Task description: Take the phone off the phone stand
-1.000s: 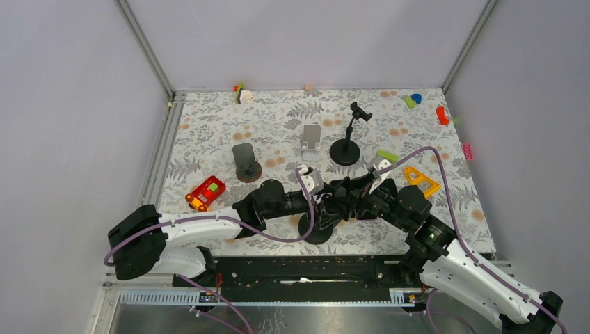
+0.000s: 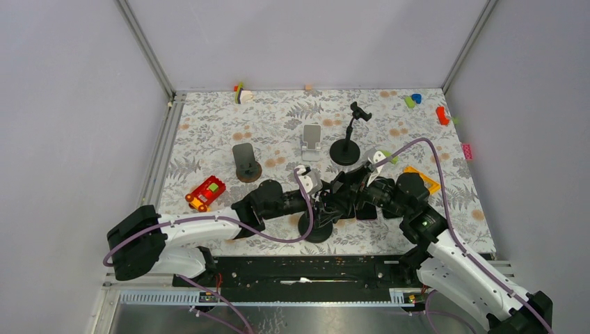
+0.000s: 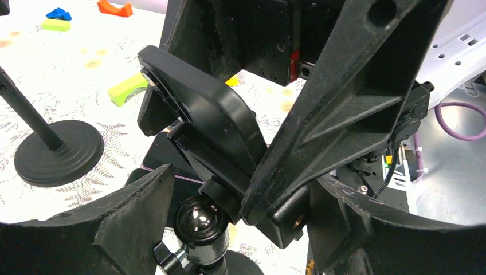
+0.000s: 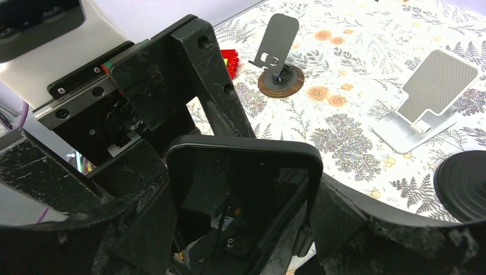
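The black phone (image 4: pixel 246 157) stands tilted in the clamp of a black stand, whose round base (image 2: pixel 317 234) is near the table's front edge. In the right wrist view my right gripper has a finger close along each side of the phone; whether they press on it is unclear. In the left wrist view the phone (image 3: pixel 209 106) shows edge-on above the stand's ball joint (image 3: pixel 200 220). My left gripper has its fingers either side of the stand's clamp, below the right gripper's fingers. Its contact with the clamp cannot be made out.
Other dark phones (image 2: pixel 366 212) lie flat beside the stand. Behind are a black stand (image 2: pixel 344 152), a silver stand (image 2: pixel 311 142) and a grey stand (image 2: pixel 245 161). A red toy (image 2: pixel 206 192) sits at left. Both grippers crowd together, leaving little room between them.
The right arm has shifted slightly left and toward the back, uncovering more of the flat phones. The left arm and the stand's base look unmoved.
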